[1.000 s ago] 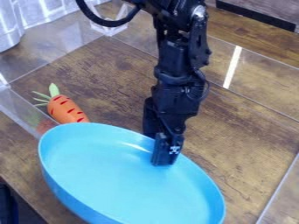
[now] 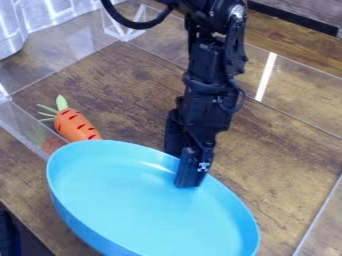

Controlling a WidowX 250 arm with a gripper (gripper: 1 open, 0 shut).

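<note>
A large light-blue oval tray (image 2: 147,210) fills the lower middle of the view. My black gripper (image 2: 187,160) reaches down to the tray's far rim, its fingertips low at the rim; the detail of the fingers is too dark to show clearly whether anything is between them. An orange toy carrot (image 2: 75,125) with green leaves lies on the wooden surface to the left, just beyond the tray.
The wooden floor (image 2: 281,140) is clear to the right and behind. Clear low walls (image 2: 14,120) edge the area at the left and back, with white mesh at the top left.
The tray has shifted very slightly to the right since a second ago, along with my gripper; the carrot stays in place.
</note>
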